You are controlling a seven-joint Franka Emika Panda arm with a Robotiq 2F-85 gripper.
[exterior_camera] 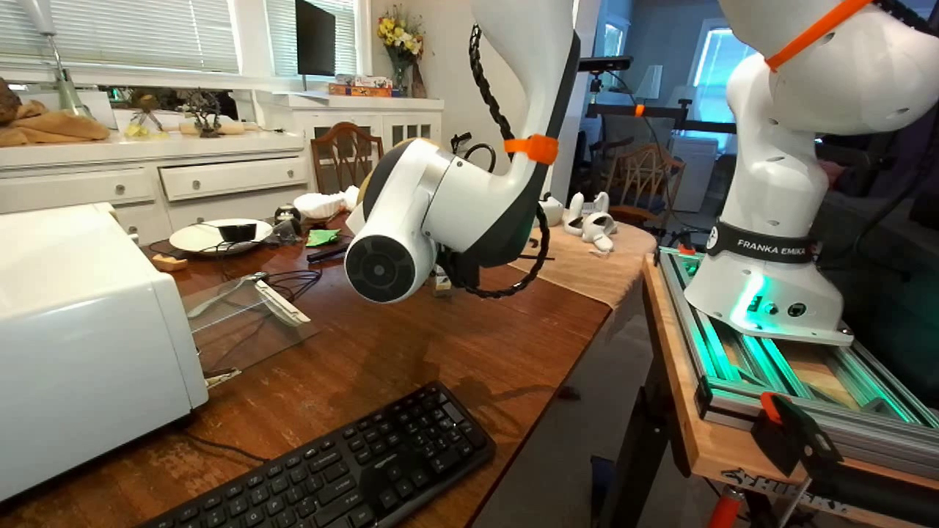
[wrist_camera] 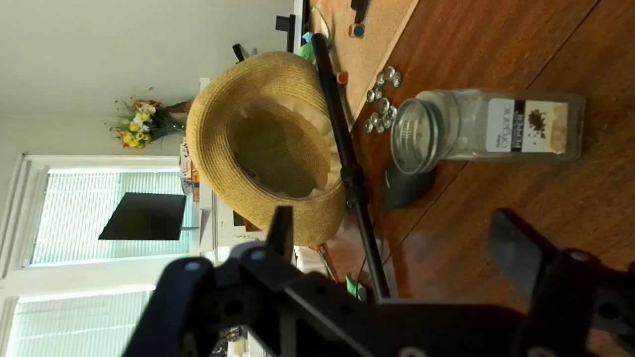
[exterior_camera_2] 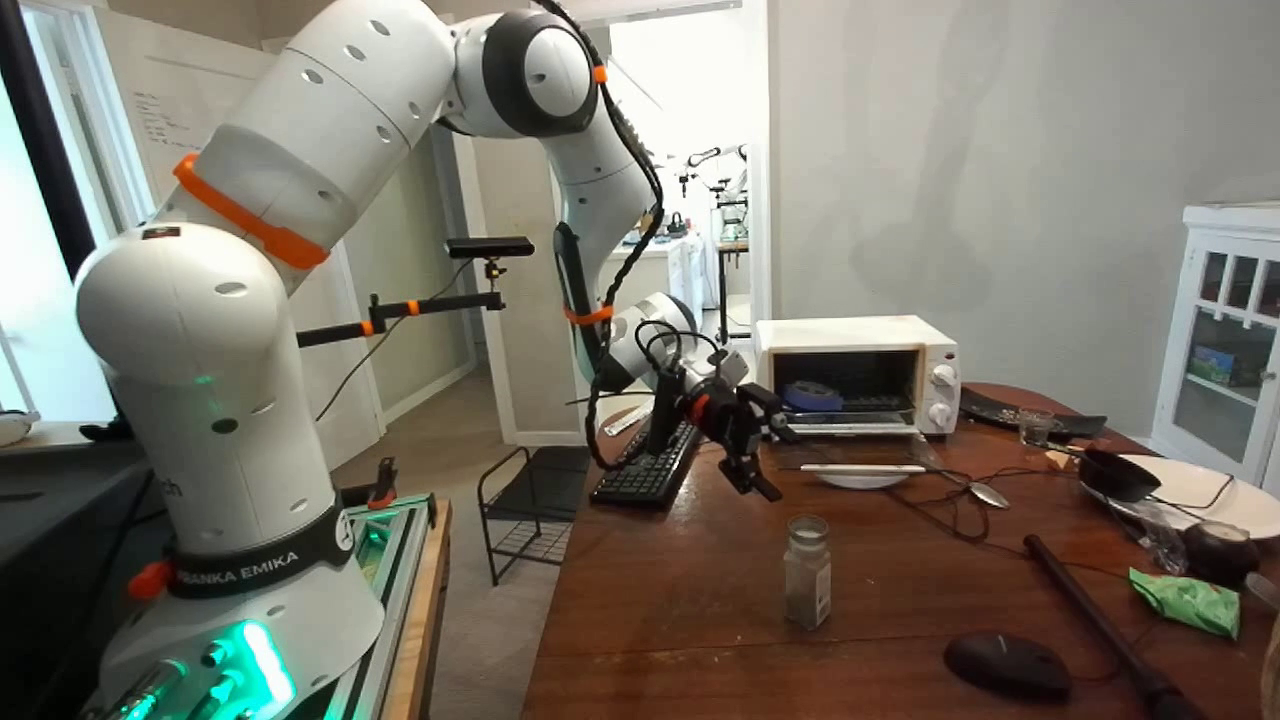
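A clear glass pepper jar [exterior_camera_2: 809, 574] stands upright on the wooden table. Its label and round rim show in the wrist view, where the jar [wrist_camera: 470, 128] appears sideways. My gripper [exterior_camera_2: 765, 446] is tilted above the table, on the keyboard and toaster-oven side of the jar. In the wrist view the gripper stands open, its fingers [wrist_camera: 516, 253] wide apart with nothing between them. The jar is clear of the fingers. From exterior view 1, the arm hides the gripper.
A black mouse [exterior_camera_2: 1008, 666] and a dark rod [exterior_camera_2: 1104, 630] lie beyond the jar. Behind the gripper are a keyboard [exterior_camera_2: 648, 470] and a white toaster oven [exterior_camera_2: 942, 360] with its door down. A straw hat [wrist_camera: 220, 131] and several glass beads [wrist_camera: 384, 107] are farther off.
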